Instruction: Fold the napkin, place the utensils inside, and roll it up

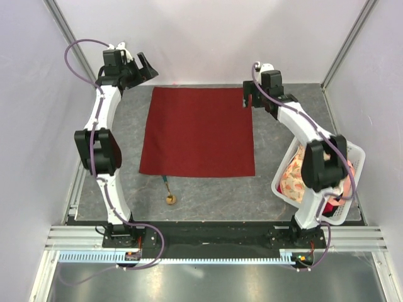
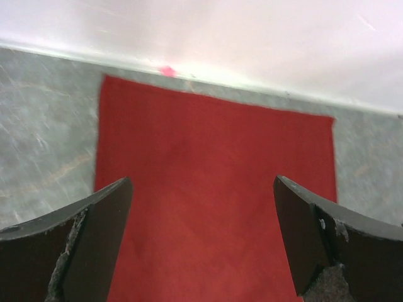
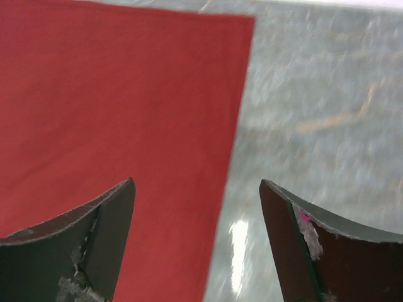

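A dark red napkin (image 1: 196, 132) lies flat and spread out on the grey table, its far corners showing in both wrist views. My left gripper (image 1: 144, 68) is open just beyond its back left corner, with nothing between the fingers. My right gripper (image 1: 250, 94) stands open over the back right edge, empty in the right wrist view (image 3: 196, 214). A utensil with a teal handle and gold head (image 1: 170, 198) lies at the front, its handle end reaching the napkin's near edge.
A white basket (image 1: 276, 182) with patterned cloths stands at the front right, partly under my right arm. Walls bound the table at back and sides. The table's front middle is mostly clear.
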